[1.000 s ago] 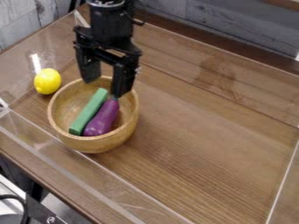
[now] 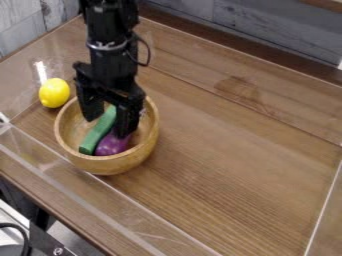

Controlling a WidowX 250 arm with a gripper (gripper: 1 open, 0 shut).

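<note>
My black gripper (image 2: 108, 110) reaches down into a round wooden bowl (image 2: 140, 155) on the left of the wooden table. A green oblong object (image 2: 96, 132) lies in the bowl, with a purple object (image 2: 112, 144) to its right, partly hidden under the gripper. The fingertips are dark and overlap the bowl's contents, so whether they hold anything is unclear.
A yellow object (image 2: 55, 93), lemon-like, lies just outside the bowl at the left. The table (image 2: 241, 170) is bare across the right and front. A pale wall runs along the back, and a dark cable shows at the lower left corner.
The gripper has moved down and slightly left, further into the bowl, and now covers more of the purple object.
</note>
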